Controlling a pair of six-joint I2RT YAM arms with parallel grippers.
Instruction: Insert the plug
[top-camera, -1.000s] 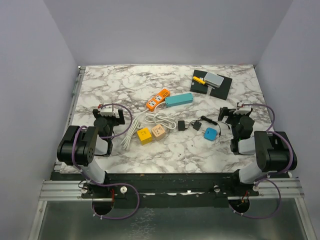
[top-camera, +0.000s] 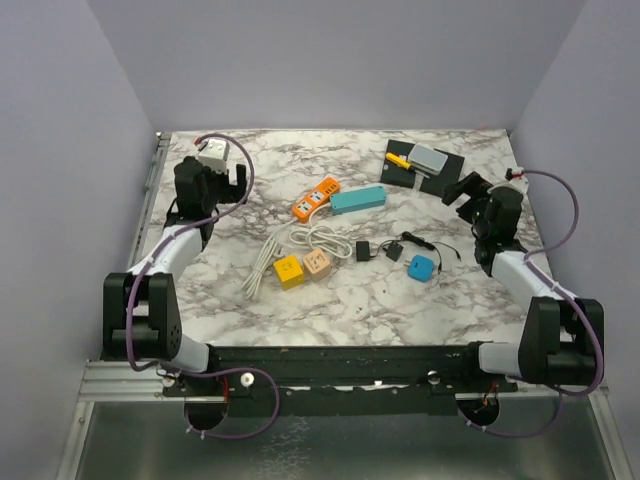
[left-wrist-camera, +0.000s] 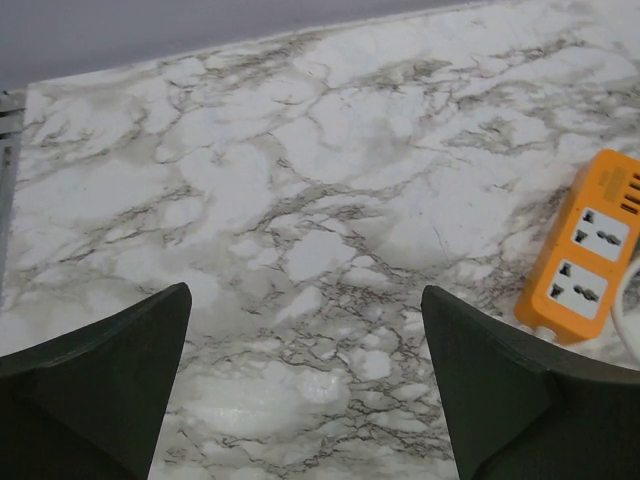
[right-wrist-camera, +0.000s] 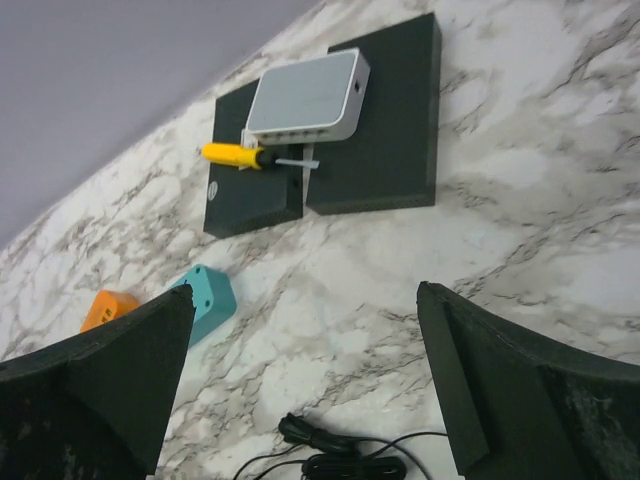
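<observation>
An orange power strip (top-camera: 316, 199) lies on the marble table left of centre, its sockets facing up; two socket faces show on the strip (left-wrist-camera: 584, 252) in the left wrist view. Right of centre lie black adapters (top-camera: 394, 252) with thin dark cords, and a blue square plug block (top-camera: 420, 268) with small prongs. My left gripper (top-camera: 240, 184) stands open over bare table, left of the strip. Over the right side, my right gripper (top-camera: 459, 200) is open too, just before the dark boards. Neither has anything between its fingers.
A white cord (top-camera: 318, 238) coils below the strip. Nearby are a teal box (top-camera: 358, 200), a yellow block (top-camera: 289, 271) and a tan block (top-camera: 317, 263). A yellow screwdriver (top-camera: 398, 161) and a grey box (top-camera: 428, 159) rest on dark boards (top-camera: 446, 179). The front middle is clear.
Both arms have reached forward towards the back of the table; the left gripper has gone up the view and the right one likewise. The objects on the table have not moved.
</observation>
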